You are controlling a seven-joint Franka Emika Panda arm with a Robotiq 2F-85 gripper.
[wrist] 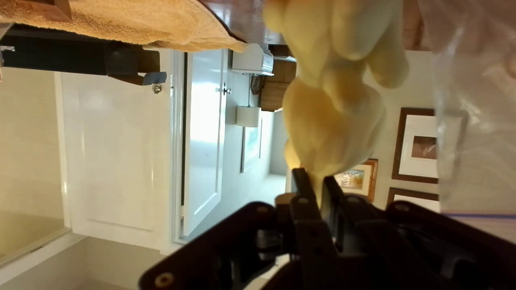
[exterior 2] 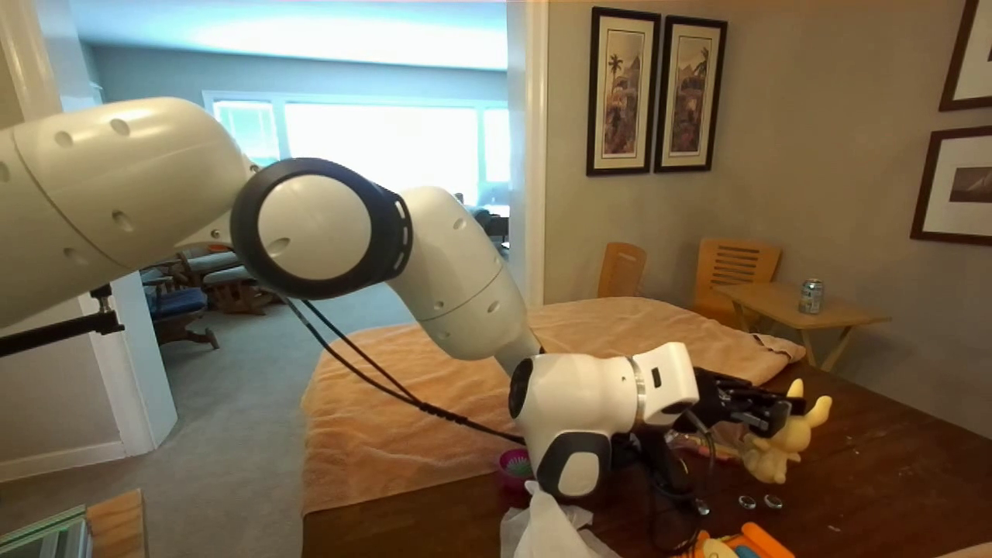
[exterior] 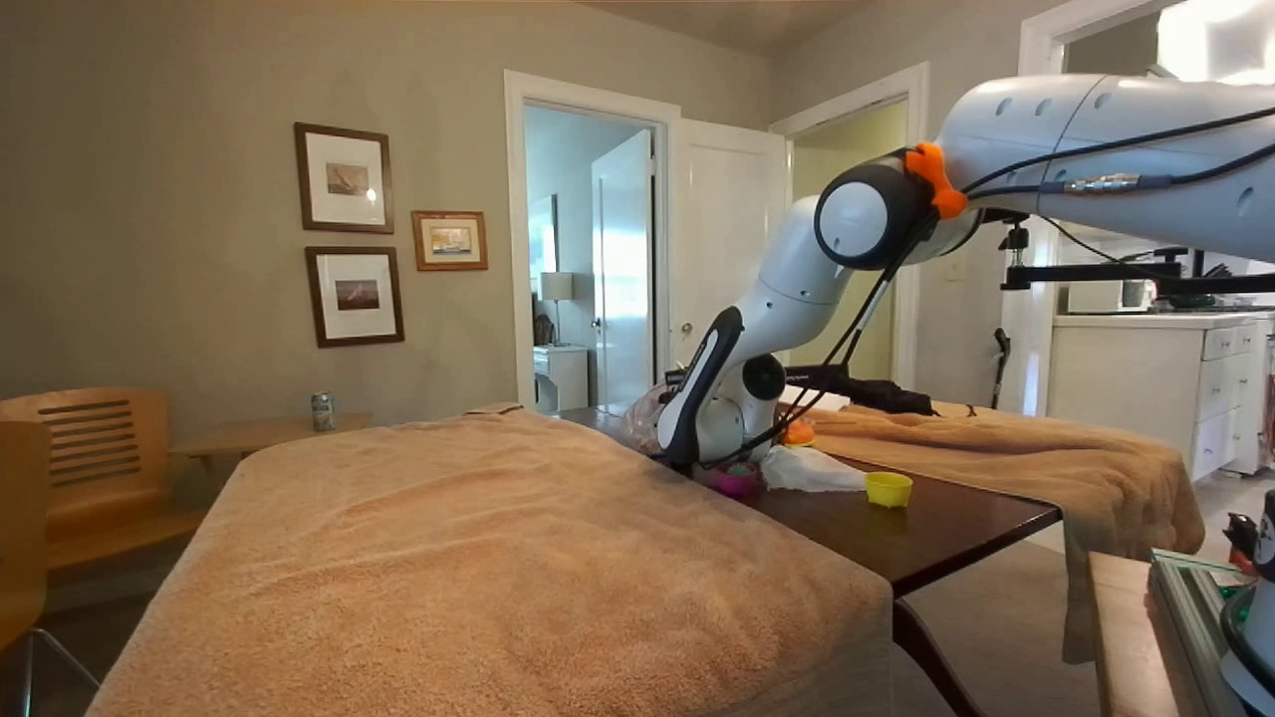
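Observation:
A pale yellow toy figure with long ears (exterior 2: 779,446) is at the far side of the dark table in the second exterior view. My gripper (exterior 2: 779,414) reaches it from the side, level with its head. In the wrist view the toy (wrist: 329,121) fills the upper middle, and my gripper is shut on a thin part of it, apparently an ear. Whether the toy's feet touch the table cannot be made out. In the first exterior view the arm hides both gripper and toy.
On the dark table (exterior: 944,508) are a yellow cup (exterior: 888,489), a magenta bowl (exterior 2: 514,470), white crumpled plastic (exterior 2: 549,525), an orange toy (exterior 2: 758,541) and small shiny discs (exterior 2: 746,502). Clear plastic (wrist: 479,121) hangs close on the wrist view's right. Tan towels (exterior: 478,538) cover neighbouring surfaces.

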